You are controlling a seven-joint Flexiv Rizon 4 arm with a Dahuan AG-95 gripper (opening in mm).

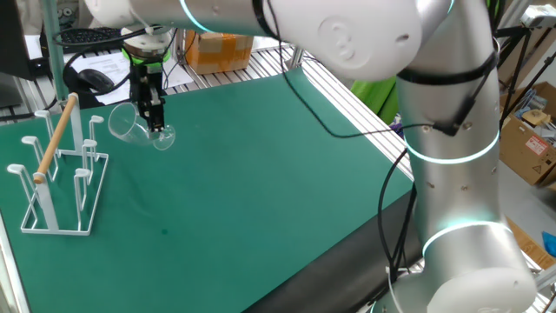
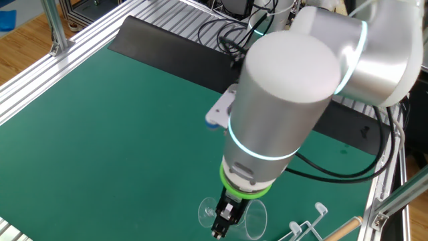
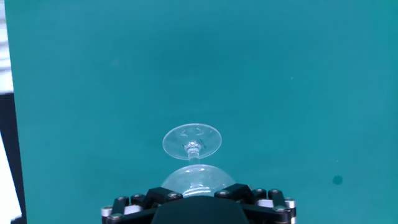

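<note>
A clear stemmed glass [image 1: 129, 124] is tipped sideways near the white rack, its bowl toward the rack and its round foot pointing away. My gripper [image 1: 159, 137] points down over it, fingertips around where bowl and stem meet. From the second exterior view, the bowl [image 2: 255, 219] shows on one side of the black gripper [image 2: 219, 234] and the foot [image 2: 206, 212] on the other. In the wrist view the foot [image 3: 192, 142] lies ahead of the gripper, and part of the bowl [image 3: 198, 179] shows above its black body. Fingertip contact and any gap under the glass are unclear.
A white wire rack [image 1: 89, 232] with upright prongs and a wooden handle [image 1: 56, 139] stands close by on the left. Behind are a computer mouse [image 1: 95, 80] and a cardboard box [image 1: 219, 54]. Much of the green mat [image 1: 243, 191] is bare.
</note>
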